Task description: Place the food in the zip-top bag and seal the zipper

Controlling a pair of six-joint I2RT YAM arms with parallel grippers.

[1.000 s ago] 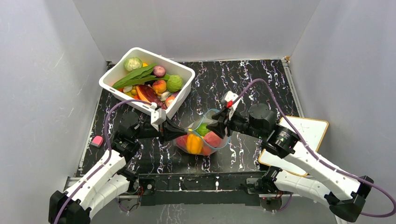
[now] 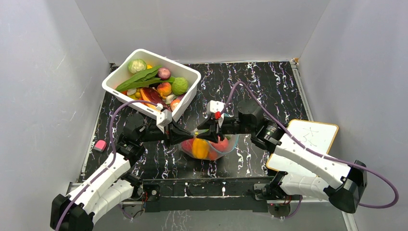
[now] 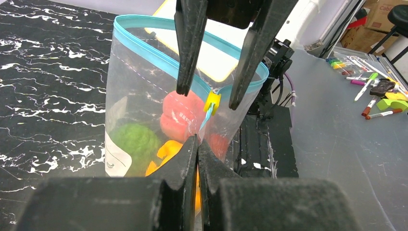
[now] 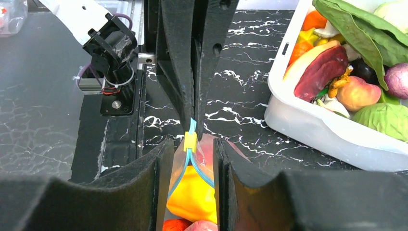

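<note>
A clear zip top bag (image 3: 126, 84) with a blue zip rim stands on the table, its mouth spread. Inside it are a yellow pepper (image 2: 200, 148), a red pepper (image 3: 182, 114) and a green item (image 3: 136, 143). The yellow slider (image 4: 190, 141) sits near one end of the zip. My left gripper is shut, with the thin blue zip end at its fingertips, just past the slider. From the opposite side my right gripper straddles the slider, fingers part open, a gap showing on both sides of it.
A white bin (image 2: 140, 54) heaped with vegetables and fruit stands behind the left arm. At the right lies a whiteboard (image 2: 308, 137), partly under the right arm. A pink block (image 2: 100, 146) lies at the far left. The back right of the table is bare.
My right gripper has moved left over the bag until its fingers stand around the slider. The left arm and the bag look unmoved.
</note>
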